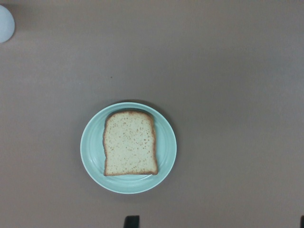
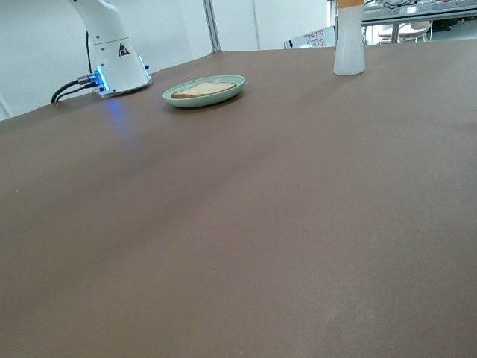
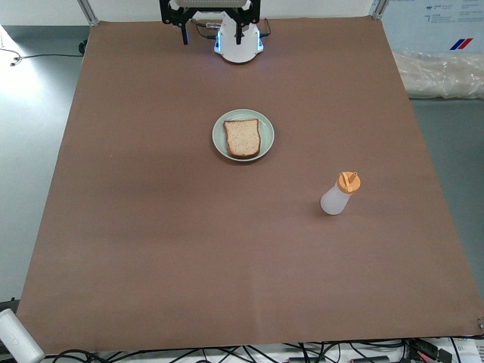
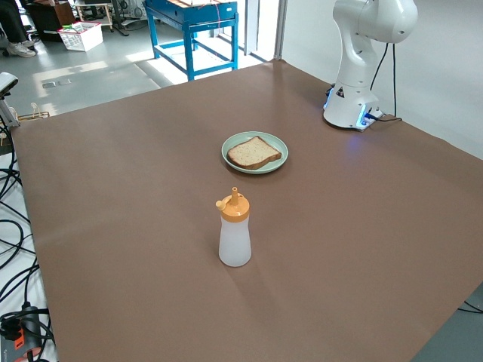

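A slice of bread (image 3: 243,138) (image 1: 129,142) lies flat on a pale green plate (image 3: 220,136) (image 4: 235,143) near the middle of the brown table. A squeeze bottle (image 3: 336,198) (image 4: 235,237) with an orange cap stands upright to the right of the plate in the left camera view. My gripper (image 3: 212,38) hangs high at the far edge, before the robot's base. In the wrist view its two fingertips show wide apart at the bottom edge, open, with nothing between them over the table.
The brown table (image 3: 166,242) is otherwise clear. Cables and hardware (image 3: 420,349) run along the near edge outside the tabletop. The robot's white base (image 4: 352,105) stands at the far edge.
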